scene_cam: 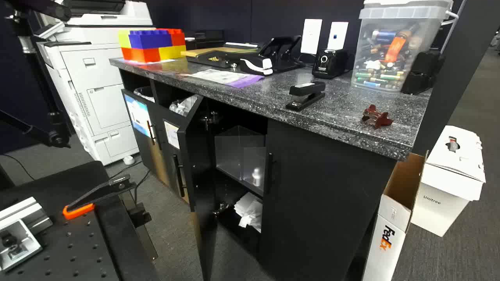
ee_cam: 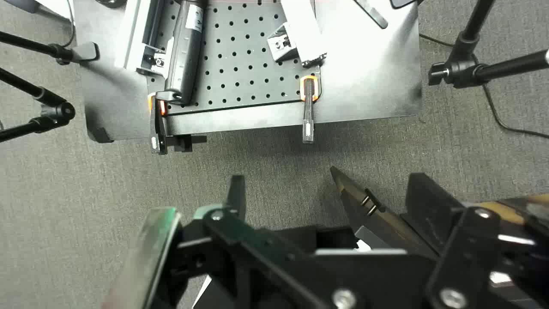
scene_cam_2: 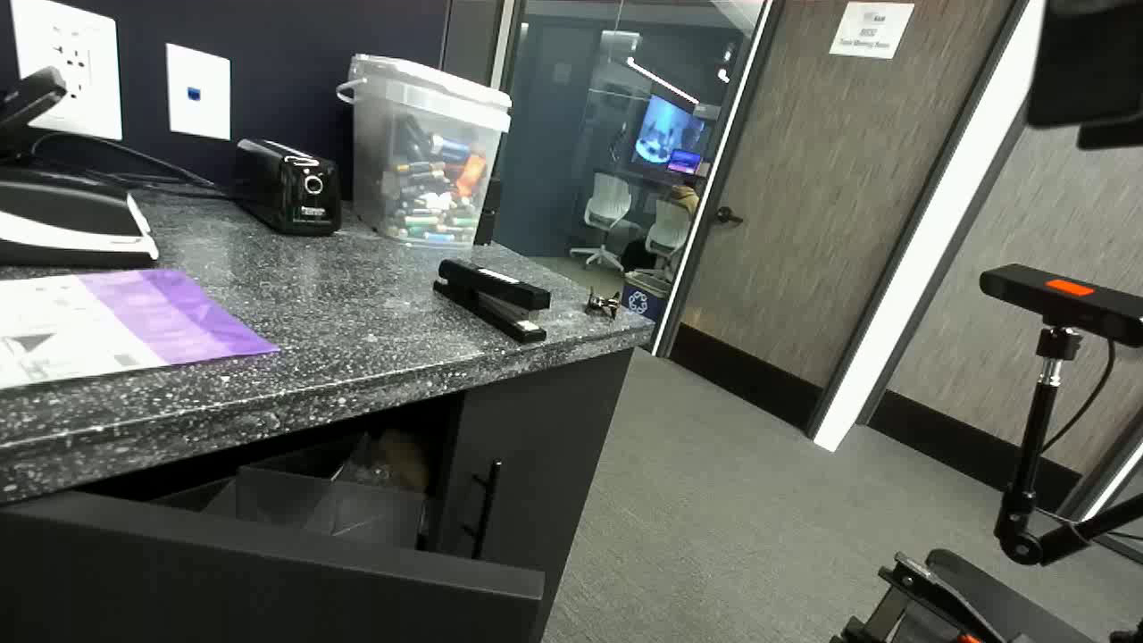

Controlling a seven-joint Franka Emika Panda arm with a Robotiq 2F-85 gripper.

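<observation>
In the wrist view my gripper hangs open over the carpet, its two black fingers wide apart and nothing between them. Below it stands a swung-out black cabinet door [ee_cam: 370,206]. One exterior view shows part of the gripper, at the top right. On the speckled counter [scene_cam: 342,112] lie a black stapler [scene_cam: 307,93] and, near the corner, a small dark red spiky piece [scene_cam: 376,117]. The open cabinet door [scene_cam: 199,154] uncovers a clear bin [scene_cam: 239,152] on a shelf, with white paper [scene_cam: 249,210] lower down.
A tub of batteries, an electric sharpener [scene_cam: 328,63] and toy blocks [scene_cam: 152,46] stand on the counter. Boxes [scene_cam: 443,187] sit at its right end. My base table [ee_cam: 360,98] carries orange clamps [ee_cam: 309,88]; camera stands [ee_cam: 463,59] flank it.
</observation>
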